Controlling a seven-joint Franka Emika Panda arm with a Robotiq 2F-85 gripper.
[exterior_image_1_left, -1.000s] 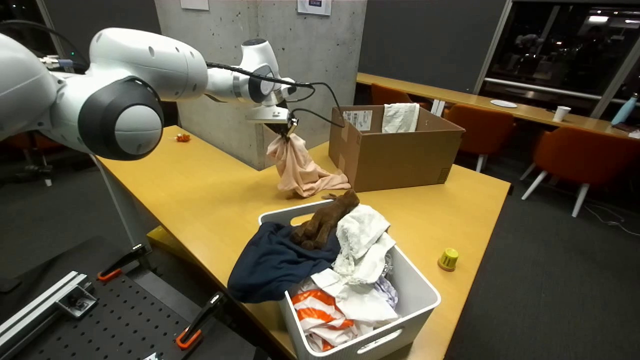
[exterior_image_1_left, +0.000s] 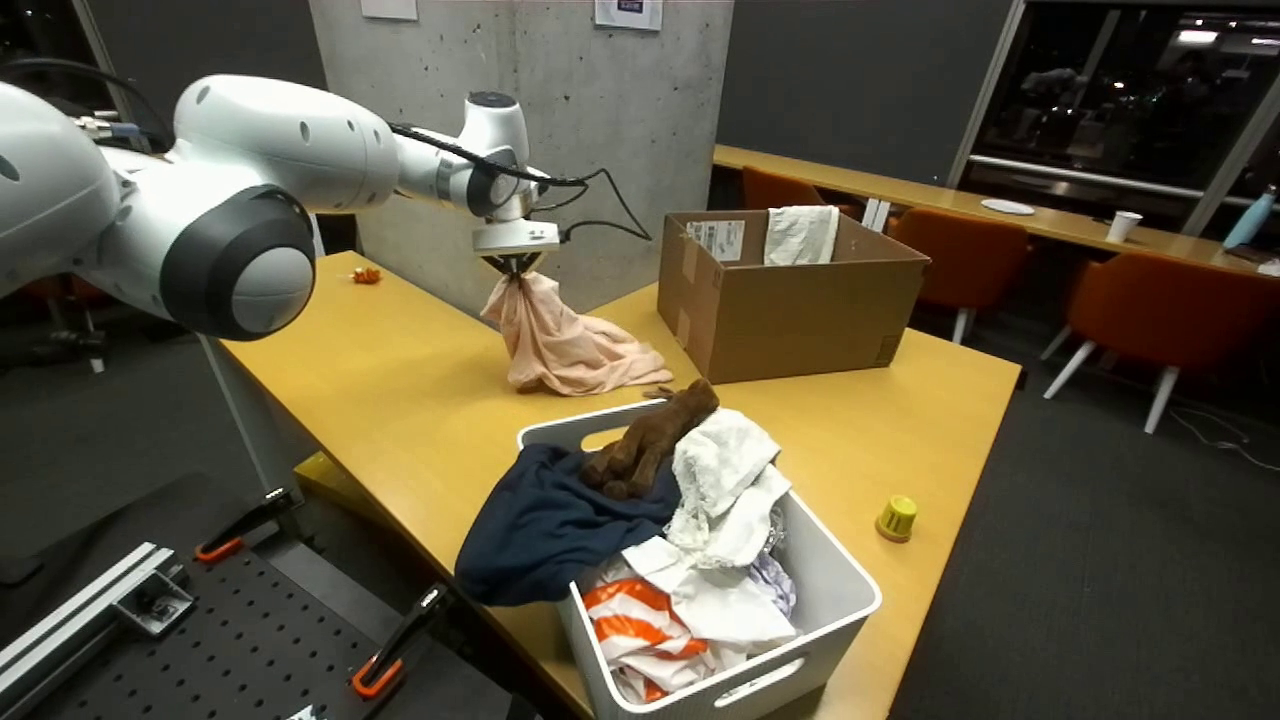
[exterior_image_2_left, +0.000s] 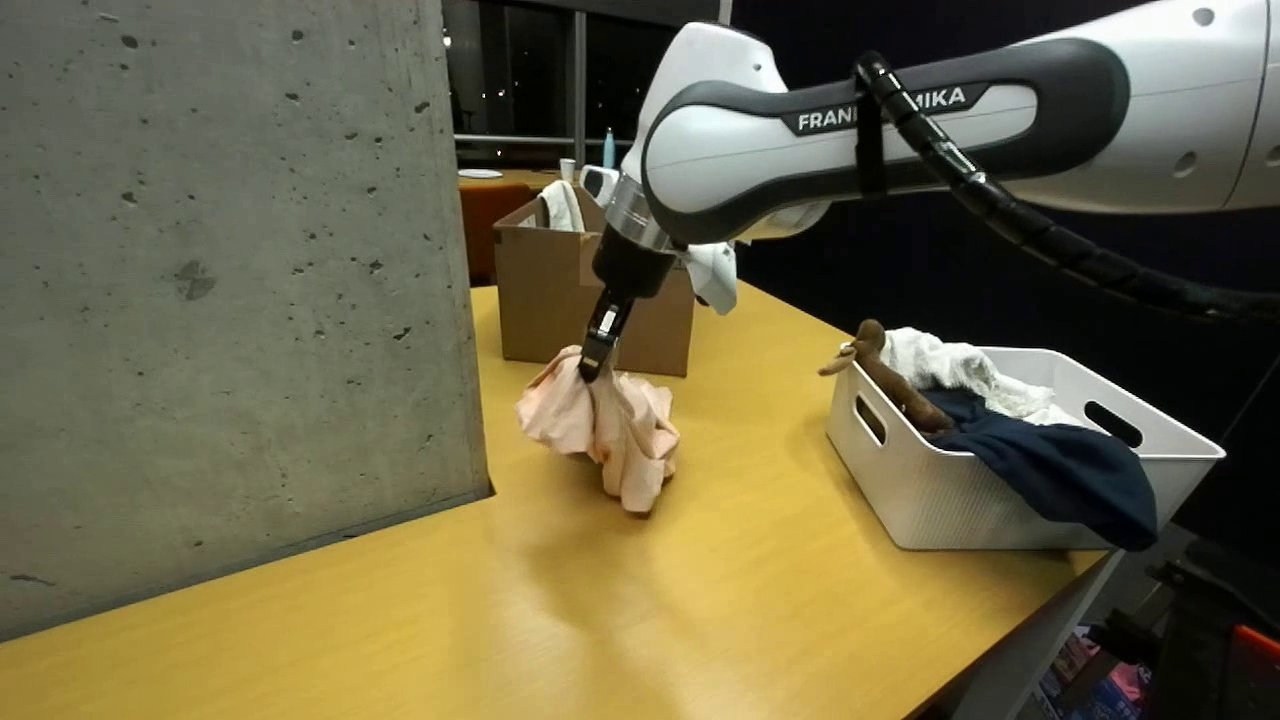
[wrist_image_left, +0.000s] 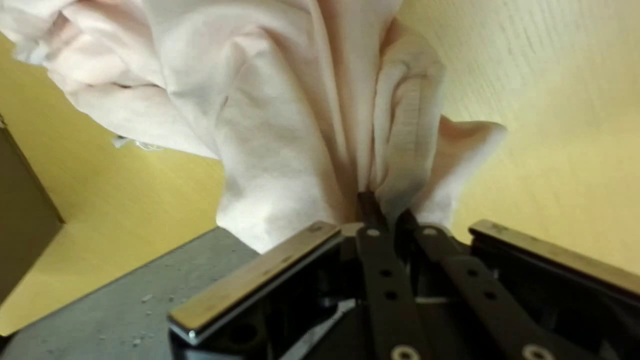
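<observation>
A peach-pink cloth (exterior_image_1_left: 567, 342) hangs bunched from my gripper (exterior_image_1_left: 517, 266), its lower folds trailing on the yellow table. In exterior view 2 the same cloth (exterior_image_2_left: 636, 438) droops on both sides of the dark fingers (exterior_image_2_left: 596, 346), close to the concrete pillar. From the wrist, the fingers (wrist_image_left: 373, 214) are closed on a gathered fold, and the pink fabric (wrist_image_left: 270, 114) spreads upward from them across the view. The gripper is shut on the cloth; the fingertips themselves are partly buried in its folds.
A cardboard box (exterior_image_1_left: 816, 318) with a white cloth (exterior_image_1_left: 801, 234) over its rim stands right of the pink cloth. Nearer is a white basket (exterior_image_1_left: 828, 588) holding several fabrics and a brown plush toy (exterior_image_1_left: 654, 444). A yellow cup (exterior_image_1_left: 896, 518) sits at the table's right. The concrete pillar (exterior_image_2_left: 240, 264) limits one side.
My gripper has moved left in exterior view 1, away from the cardboard box, dragging the pink cloth along and now pointing more straight down. Basket and box have not moved.
</observation>
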